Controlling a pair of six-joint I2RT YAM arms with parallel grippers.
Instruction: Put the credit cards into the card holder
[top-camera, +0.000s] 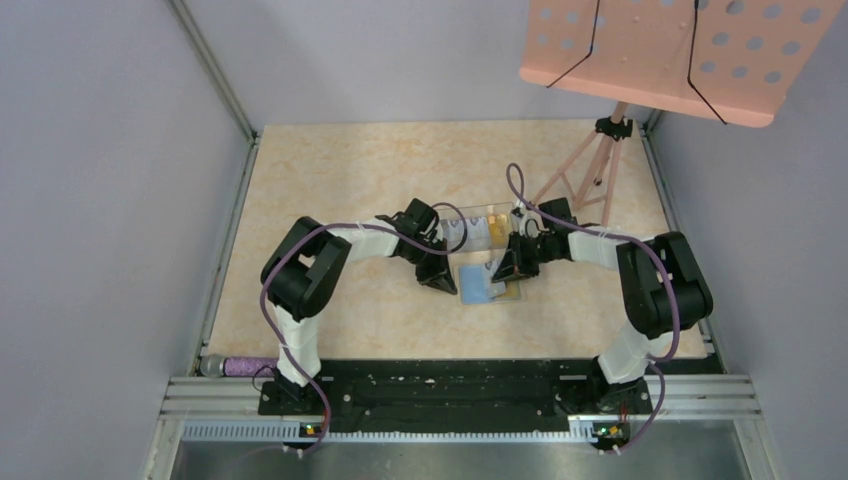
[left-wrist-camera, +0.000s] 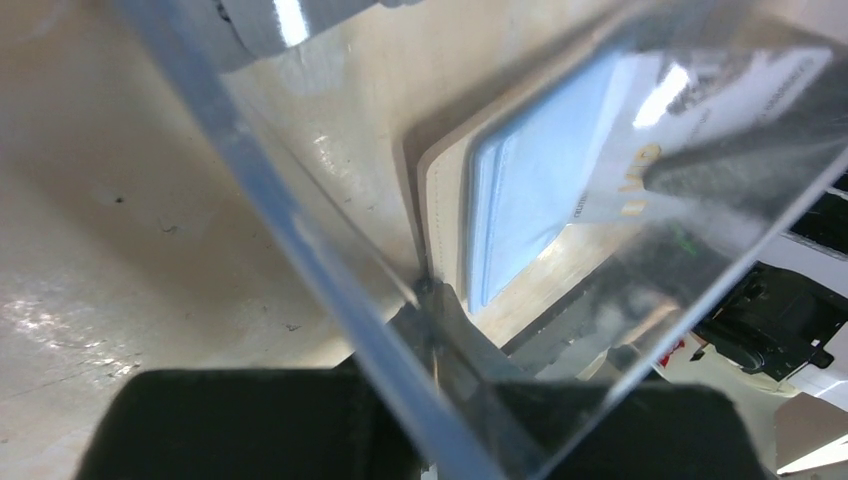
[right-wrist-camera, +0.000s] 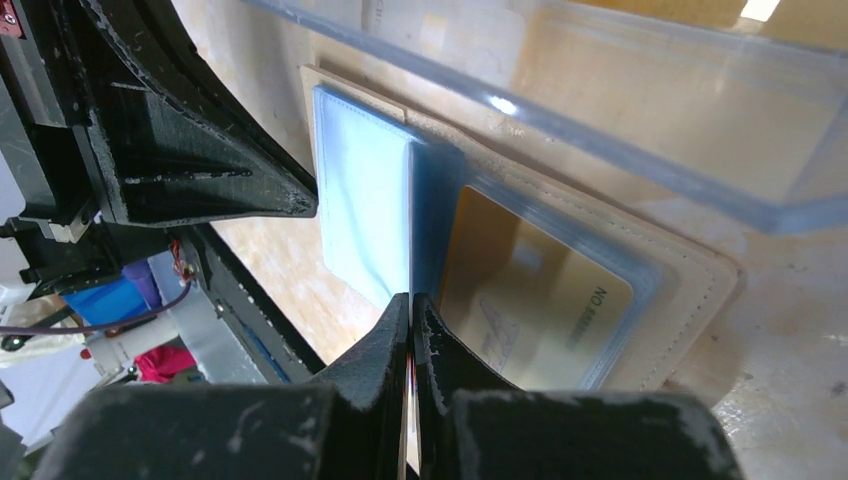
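The card holder (top-camera: 473, 285) lies open near the middle of the table, beige with blue pockets. A white VIP card (left-wrist-camera: 640, 165) stands over the blue pocket (left-wrist-camera: 530, 175). My right gripper is shut on that card, which appears edge-on as a thin upright line in the right wrist view. How deep its lower edge sits cannot be told. A gold card (right-wrist-camera: 540, 285) lies behind the clear pocket on the holder's right half. My left gripper is shut with its tips at the holder's left edge; nothing clearly shows between them.
Just behind the holder stands a clear box (right-wrist-camera: 600, 140) with white and gold cards, close to both grippers. A pink tripod stand (top-camera: 600, 165) occupies the back right. Free table surface lies left of the arms and in front.
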